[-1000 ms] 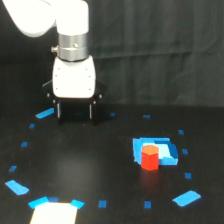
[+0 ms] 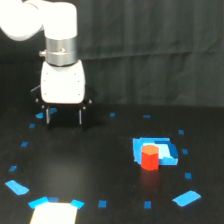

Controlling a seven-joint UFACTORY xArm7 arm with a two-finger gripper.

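My gripper point(image 2: 64, 118) hangs high over the left side of the dark table, its dark fingers spread well apart. I see nothing between them. Right of the middle stands a small red block point(image 2: 150, 158), at the front edge of a blue-and-white piece point(image 2: 166, 151). It covers part of that piece. Whether the block rests on it or just before it, I cannot tell. The gripper is far from both, up and to the left.
A pale, cream-coloured thing point(image 2: 54, 213) is cut off by the bottom edge at left. Blue tape point(image 2: 186, 198) and several small blue marks lie flat on the table. The middle of the table is clear.
My gripper has moved a little to the left and slightly lower, its fingers still apart. The red block and the blue-and-white piece have stayed where they were.
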